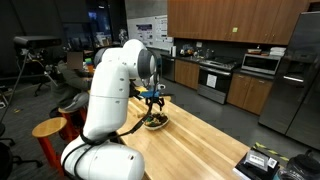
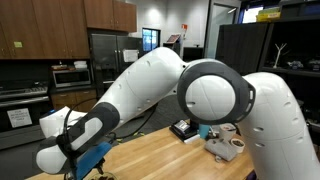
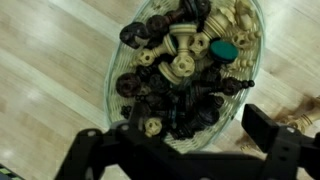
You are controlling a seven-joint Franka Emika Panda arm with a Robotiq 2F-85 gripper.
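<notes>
A round wicker basket (image 3: 113,97) holds a heap of dark and light wooden chess pieces. One dark piece (image 3: 133,35) lies near its left rim, and a light piece (image 3: 183,47) rests amid the heap. Above the basket (image 1: 156,127), my gripper (image 1: 153,100) points downward. In the wrist view its fingers (image 3: 87,150) reach in from the bottom edge, wide apart, with the gripper open and nothing held. More light pieces (image 3: 290,121) lie on the table to the right of the basket.
The wooden table (image 1: 195,150) is largely clear to the right of the basket. A dark box-like object (image 1: 257,163) sits near its front right edge. Red stools (image 1: 48,128) stand along the left side.
</notes>
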